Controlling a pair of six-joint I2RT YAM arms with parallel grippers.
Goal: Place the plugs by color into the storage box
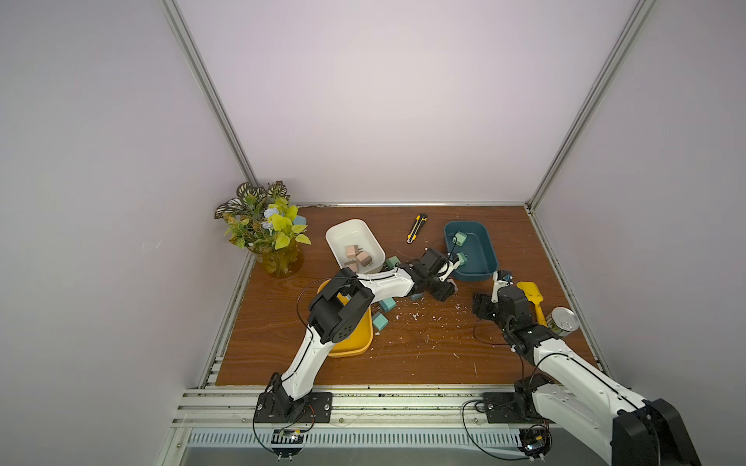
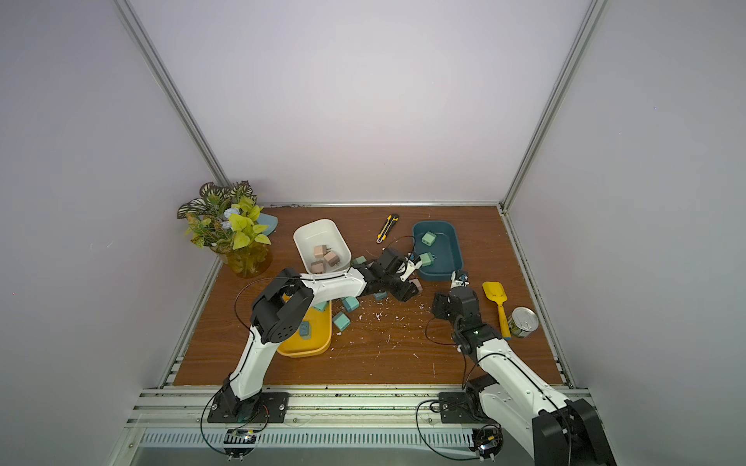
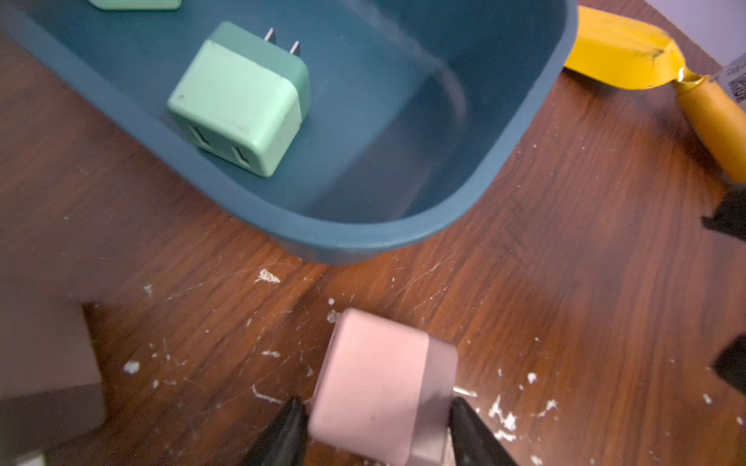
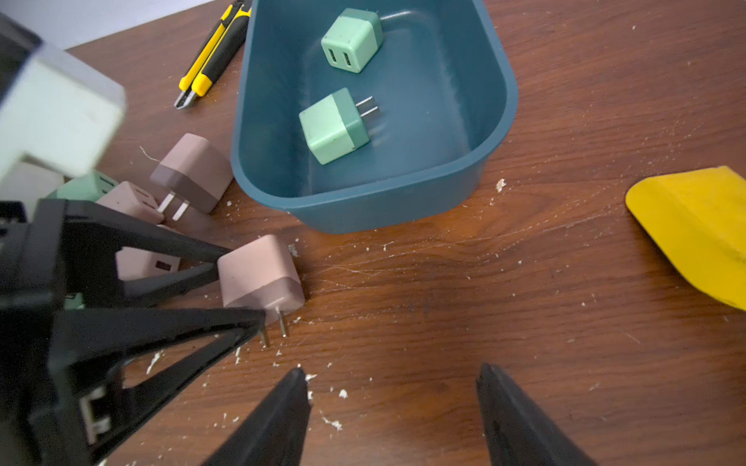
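Observation:
A pink plug sits between my left gripper's fingertips near the front of the teal box (image 4: 373, 202); in the right wrist view its prongs point toward me. The fingers are part open around it; whether they grip it is unclear. Two green plugs (image 4: 330, 128) lie in the teal box. More pink, brown and green plugs lie left of it (image 4: 194, 171). Pink plugs (image 2: 330, 258) are in the white box (image 2: 322, 226); teal plugs lie in and beside the yellow box (image 2: 307, 349). My right gripper is open and empty, right of the left one.
A box cutter (image 2: 387, 226) lies at the back. A yellow scoop (image 2: 495, 293) and a can (image 2: 523, 320) are at the right, a plant vase (image 2: 241, 260) at the left. The front middle of the table is mostly clear.

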